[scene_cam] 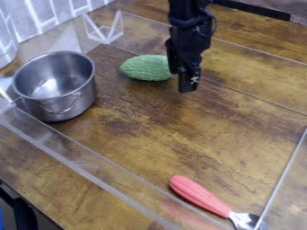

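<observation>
My black gripper [185, 72] hangs from the top of the view over the wooden table, its fingers at the right end of a green, textured, corn-shaped toy [149, 67] lying on the wood. I cannot tell whether the fingers are open or shut, or whether they grip the toy.
A steel pot [53, 85] stands at the left. A utensil with a pink handle [197, 194] lies at the front right. Clear plastic walls border the area. The centre and right of the table [180, 135] are otherwise bare.
</observation>
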